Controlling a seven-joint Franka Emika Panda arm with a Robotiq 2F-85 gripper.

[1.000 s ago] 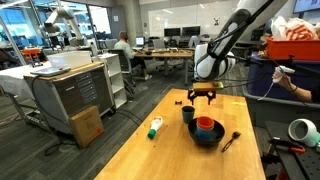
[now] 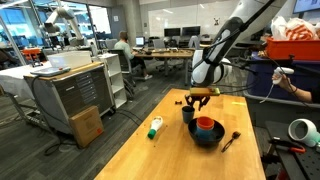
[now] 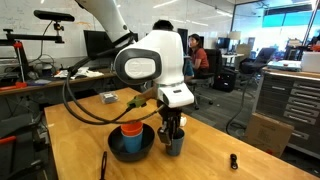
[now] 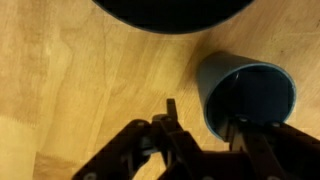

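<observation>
A dark grey cup (image 2: 188, 114) stands upright on the wooden table, just beside a black bowl (image 2: 208, 139). The bowl holds a red-orange cup (image 3: 131, 128) and a blue cup (image 3: 133, 138). My gripper is over the near edge of the dark cup (image 4: 262, 90). Its fingers stand apart: in the wrist view one appears outside the cup and the other overlaps the cup's opening. Whether either touches the wall cannot be told. In the second exterior view the gripper (image 3: 178, 128) is at the cup's top.
A dark utensil (image 2: 232, 141) lies to the right of the bowl, and a white and green bottle (image 2: 155, 127) to the left. A small black object (image 3: 233, 161) rests on the table. The table's middle front is clear.
The arm has come down toward the dark cup over the last second. Cup, bowl and the other table items look unmoved.
</observation>
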